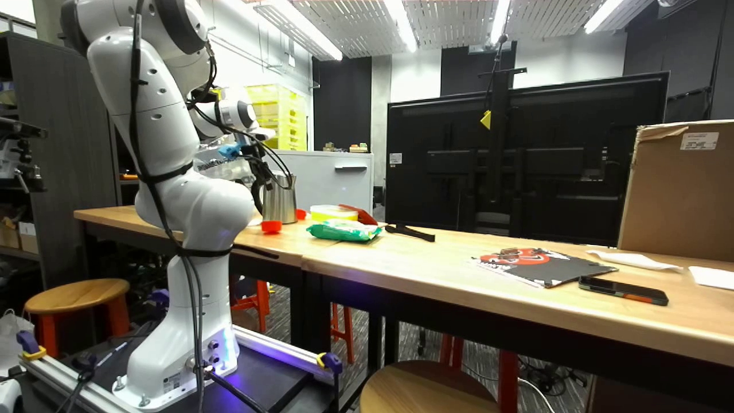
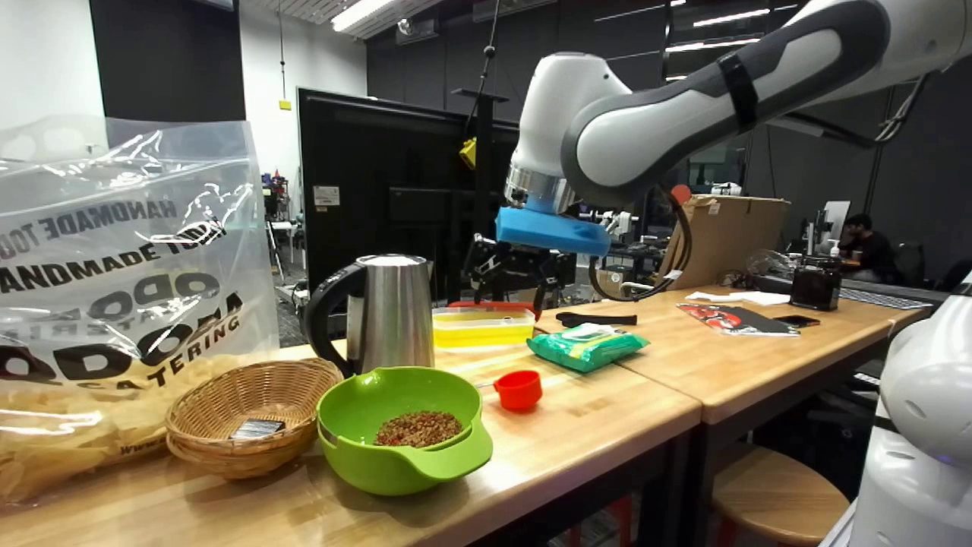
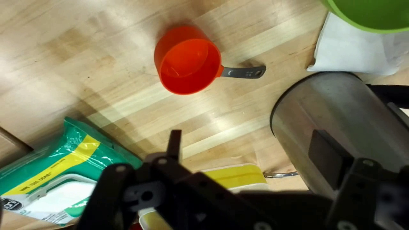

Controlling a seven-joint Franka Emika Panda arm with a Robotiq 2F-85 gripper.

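Observation:
My gripper stands open above the table, nothing between its dark fingers. In exterior view 2 the gripper (image 2: pixel 512 284) hangs over the yellow-sided container, higher than the tabletop. A red measuring cup (image 3: pixel 188 61) with a grey handle lies on the wood, apart from the fingers; in exterior view 2 the same cup (image 2: pixel 519 390) sits right of the green bowl (image 2: pixel 401 474), which holds brown granules (image 2: pixel 419 428). The steel kettle (image 2: pixel 393 314) stands behind the bowl. In the wrist view one finger overlaps the kettle (image 3: pixel 306 111); whether they touch cannot be told.
A green wipes packet (image 2: pixel 588 346) and a yellow container (image 2: pixel 483 330) lie near the cup. Wicker baskets (image 2: pixel 246 456) and a large plastic bag (image 2: pixel 127 292) crowd the left. A black phone (image 1: pixel 623 290) and dark folder (image 1: pixel 550 267) are far right; between, the table is mostly clear.

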